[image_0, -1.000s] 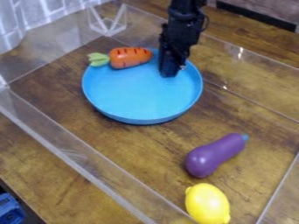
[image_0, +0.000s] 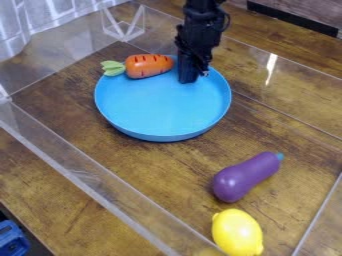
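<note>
A blue plate (image_0: 160, 108) lies on the wooden surface in the upper middle. An orange toy carrot (image_0: 147, 66) with green leaves rests at its back left edge. The black gripper (image_0: 190, 72) reaches down from the top to the plate's back right rim, just right of the carrot. Its fingers are dark and small, and whether they are open or shut is hard to see.
A purple eggplant (image_0: 246, 178) lies at the front right, with a yellow lemon (image_0: 237, 233) below it. A blue object (image_0: 10, 240) sits at the bottom left corner. Clear plastic edges run along the sides. The left of the surface is otherwise clear.
The gripper has shifted very slightly at the back of the plate; the other things stay where they were.
</note>
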